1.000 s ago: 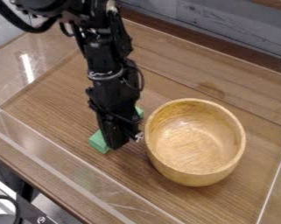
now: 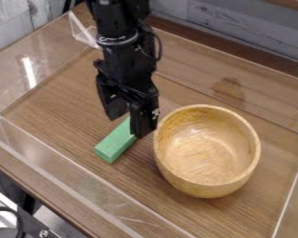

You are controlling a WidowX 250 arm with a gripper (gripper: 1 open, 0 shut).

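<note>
My black gripper (image 2: 129, 112) hangs in the middle of the camera view, open, above a green rectangular block (image 2: 116, 142) lying on the wooden surface. Its lower parts are just above and partly over the block's upper end. To the right sits a tan round bowl (image 2: 206, 152), empty.
The wooden table (image 2: 52, 121) has free room to the left and behind on the right. A pale wall (image 2: 238, 28) runs along the back. A clear plastic edge is at the upper left, and a black cable curves at the lower left corner.
The gripper has risen from low over the green block, uncovering more of it. The block and bowl look unmoved.
</note>
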